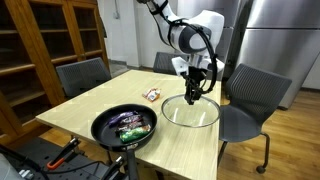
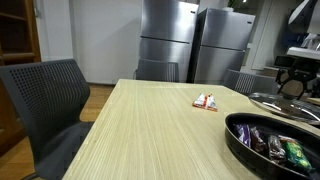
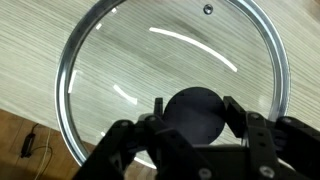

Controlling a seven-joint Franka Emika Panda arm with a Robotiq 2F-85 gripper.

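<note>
A clear glass lid (image 1: 191, 112) with a metal rim is to the right of the black pan (image 1: 98, 131), near the table's right side. My gripper is shut on the lid's round black knob (image 3: 196, 118), with a finger on either side. In exterior view 2 the lid (image 2: 283, 107) appears level and low at the right; whether it touches the tabletop I cannot tell. Several colourful packets (image 1: 130, 124) lie inside the uncovered pan.
A small red and white packet (image 1: 152, 95) lies on the wooden table (image 1: 95, 102) behind the pan. The left part of the tabletop is bare. A dark chair (image 1: 240, 122) stands close to the table's right edge.
</note>
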